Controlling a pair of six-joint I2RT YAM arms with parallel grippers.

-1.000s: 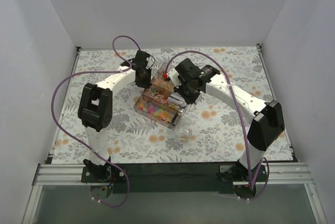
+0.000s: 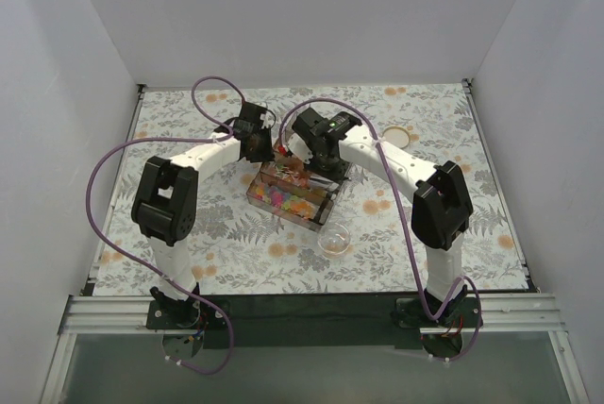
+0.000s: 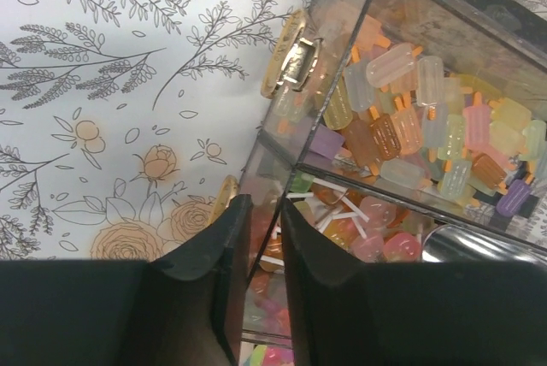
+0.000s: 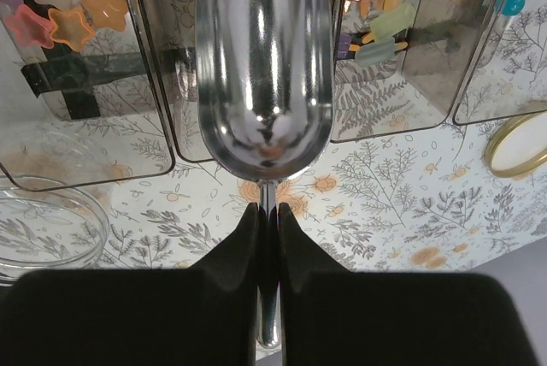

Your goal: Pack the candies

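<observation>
A clear bin (image 2: 288,198) with four side-by-side compartments holds the candies. Popsicle-shaped candies (image 3: 410,126) fill one inner compartment, lollipops (image 3: 363,221) the other inner one, and star-shaped candies (image 4: 73,28) an outer one. My left gripper is shut on the bin's clear wall at the end, near gold clasps (image 3: 291,54). A metal scoop (image 4: 265,101) lies over the inner lollipop compartment, its handle pointing out past the bin's end. The handle runs between the fingers of my right gripper, which sit close on both sides; whether they clamp it is unclear.
An empty clear round bowl (image 2: 333,238) stands just in front of the bin's right end. Farther back on the right lies a round, gold-rimmed lid (image 2: 396,137). The patterned table is free at left and right.
My right gripper has shifted left and slightly back, over the bin. The left gripper has moved slightly left and forward, and the bin has shifted a little to the right.
</observation>
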